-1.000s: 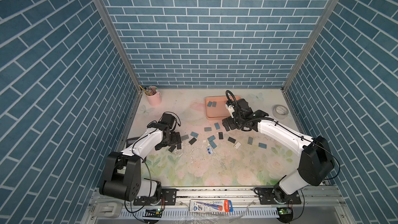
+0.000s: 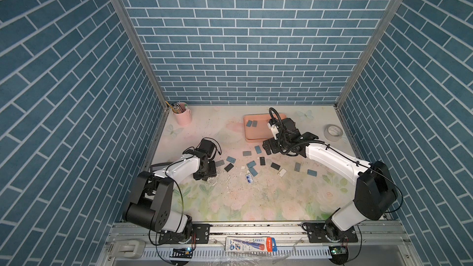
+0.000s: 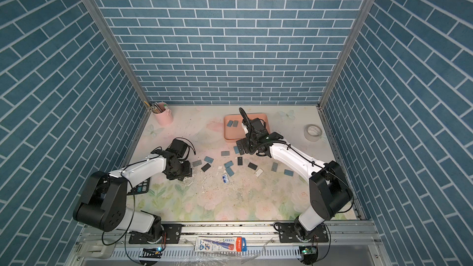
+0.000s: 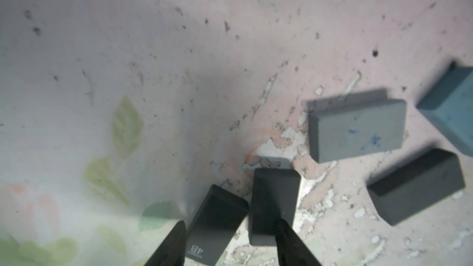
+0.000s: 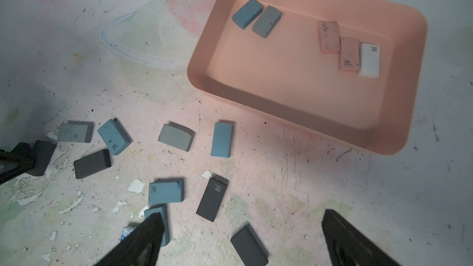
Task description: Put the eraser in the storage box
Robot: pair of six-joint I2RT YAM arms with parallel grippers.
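Observation:
Low over the table's left part, my left gripper is part open. A black eraser marked 4B (image 4: 215, 226) lies between its fingers, next to the left one. The right fingertip overlaps a second black eraser (image 4: 276, 194) that stands close beside the first; contact cannot be made out. Near the storage box's front edge, my right gripper hangs open and empty. That pink storage box (image 5: 295, 110) holds two blue-grey erasers (image 5: 247, 13) at its left, plus two pink erasers (image 5: 349, 54) and a white eraser (image 5: 369, 60) at its right.
Several blue, grey and black erasers (image 5: 211, 198) are scattered over the middle of the table. A pink pen cup (image 2: 182, 115) stands at the back left, a roll of tape (image 2: 333, 132) at the back right. The front of the table is mostly bare.
My left gripper has moved slightly right and toward the table's front, over the two black erasers, which showed more clearly a second ago. The right arm is nearly still.

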